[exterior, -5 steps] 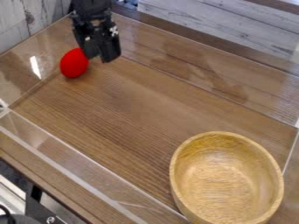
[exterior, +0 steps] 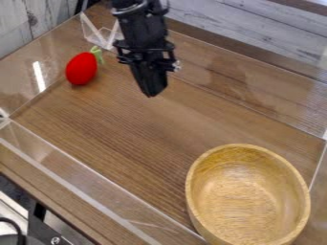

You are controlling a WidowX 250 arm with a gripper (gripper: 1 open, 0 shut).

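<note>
The black gripper (exterior: 153, 75) hangs over the upper middle of the wooden table (exterior: 128, 144), to the right of a red oval object (exterior: 82, 68) that lies near the left side. Whether its fingers are apart or together is hard to make out.
A large round tan bowl (exterior: 248, 205) occupies the front right. The middle and back right of the tabletop are clear. A pale wall runs along the top left, and pale boards lie along the back right.
The gripper has moved right, away from the red object, which is now fully in view at the left and looks to lie about where it was.
</note>
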